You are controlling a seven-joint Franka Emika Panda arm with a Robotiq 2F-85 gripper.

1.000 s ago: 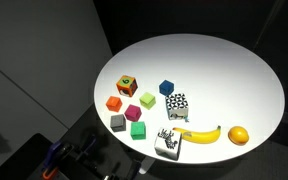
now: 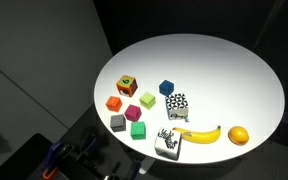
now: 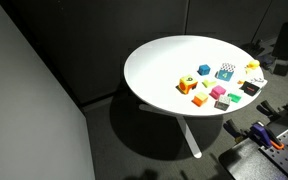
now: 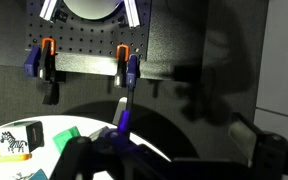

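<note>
My gripper is over dark floor at the table's edge in the wrist view. Its two dark fingers stand wide apart, open, with nothing visible between them. On the round white table (image 2: pixel 219 65) lie an orange cube (image 2: pixel 114 104), a magenta cube (image 2: pixel 133 114), a grey cube (image 2: pixel 118 123), a green cube (image 2: pixel 137 130), a yellow-green cube (image 2: pixel 147 101) and a blue cube (image 2: pixel 167 88). A multicoloured block (image 2: pixel 127 85), a checkered block (image 2: pixel 177 105) and a white patterned block (image 2: pixel 168 143) sit among them. A banana (image 2: pixel 201 136) and an orange (image 2: pixel 239 135) lie to the right.
A perforated mounting plate (image 4: pixel 94 38) with orange-and-black clamps (image 4: pixel 122 60) borders the floor in the wrist view. The far part of the table is bare. A grey wall (image 3: pixel 34 100) stands left in exterior view 2.
</note>
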